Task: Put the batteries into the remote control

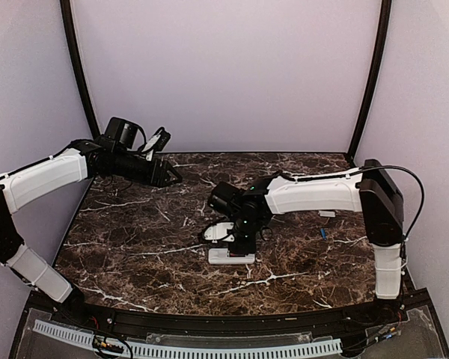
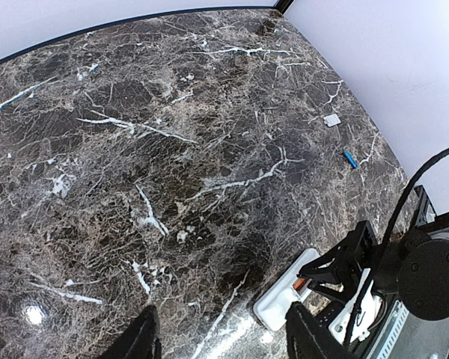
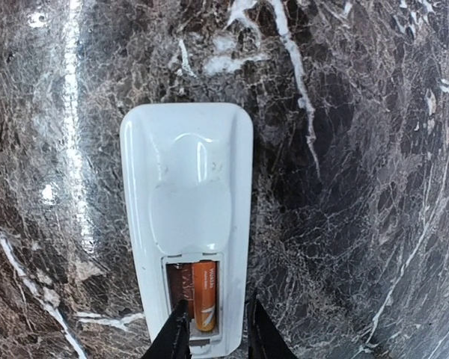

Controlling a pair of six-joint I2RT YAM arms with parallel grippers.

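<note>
The white remote control (image 3: pixel 187 179) lies back side up on the marble table, its battery compartment uncovered. An orange battery (image 3: pixel 204 295) rests lengthwise in the right-hand slot in the right wrist view; the slot beside it looks dark, with no battery visible. My right gripper is over the compartment end of the remote, fingers spread with a gap between them and apart from the battery. A blue battery (image 1: pixel 323 233) lies on the table at the right. Away to the left, my left gripper hangs open and empty above the table.
A small white piece, perhaps the cover (image 2: pixel 331 120), lies near the right wall, behind the blue battery. Most of the table (image 1: pixel 150 239) left of the remote is bare. The right arm partly covers the remote from above.
</note>
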